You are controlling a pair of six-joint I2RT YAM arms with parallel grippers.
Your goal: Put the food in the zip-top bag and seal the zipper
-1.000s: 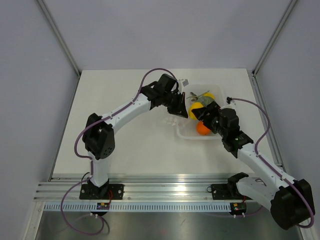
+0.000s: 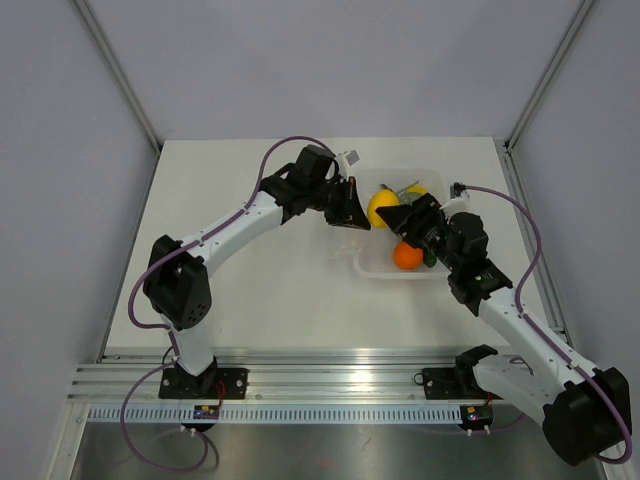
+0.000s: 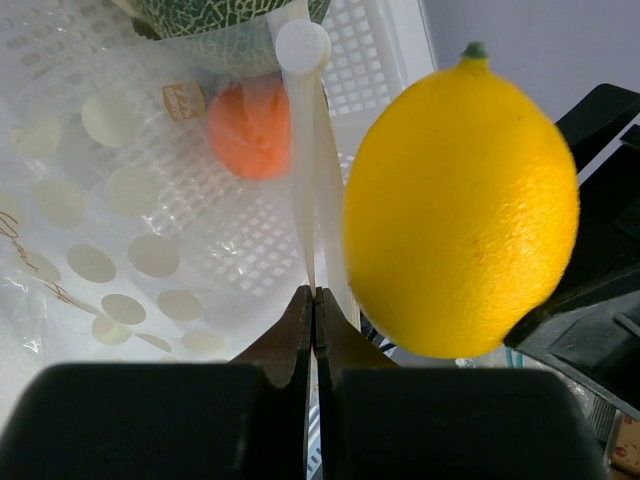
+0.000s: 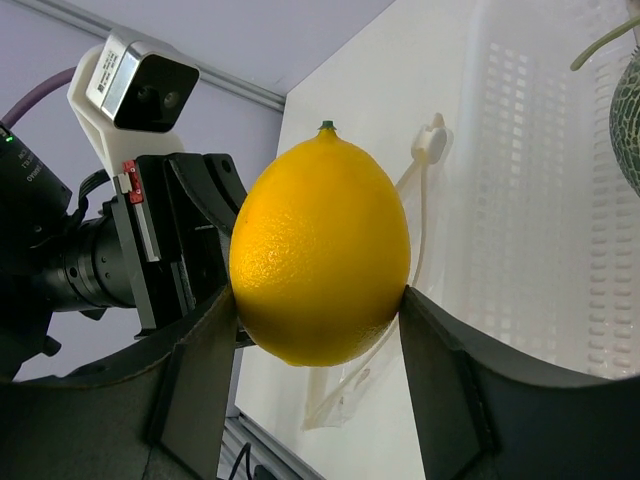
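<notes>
The yellow lemon [image 4: 320, 250] is held between the fingers of my right gripper, above the table at the white basket's left side. My left gripper is shut on the edge of the clear zip top bag [image 3: 125, 215], just beside the lemon. From its fingertips the bag's zipper strip runs up to a white slider [image 3: 302, 47]. The bag hangs with printed dots and lettering; in the right wrist view part of the bag [image 4: 345, 395] shows below and behind the lemon. Whether its mouth stands open is unclear.
The white basket [image 2: 400, 276] stands below and to the right of the lemon. An orange [image 2: 407, 256] and a green netted melon [image 4: 628, 125] lie in it, with another yellow item [image 2: 417, 189] at the back. Clear table spreads to the left and front.
The lemon and my right gripper have risen slightly and shifted left, away from the basket's middle. The left arm has swung left, its gripper staying shut near the lemon.
</notes>
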